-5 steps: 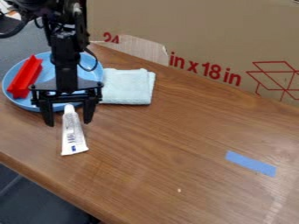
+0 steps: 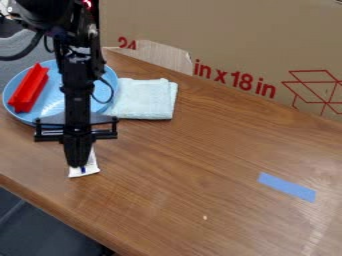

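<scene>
My black gripper [image 2: 78, 152] is lowered over a white tube [image 2: 83, 170] lying on the wooden table near its left edge. The fingertips are close together over the tube and hide most of it; whether the tube is between them I cannot tell. Behind the gripper is a blue plate [image 2: 48, 105] with a red object [image 2: 28, 88] on its left side.
A folded pale cloth [image 2: 144, 98] lies right of the plate. A cardboard box [image 2: 234, 55] stands along the back. A strip of blue tape [image 2: 286, 186] is at the right. The middle and right of the table [image 2: 201, 170] are clear.
My gripper has moved down and toward the front onto the white tube, and its fingers have come together, covering much of the tube.
</scene>
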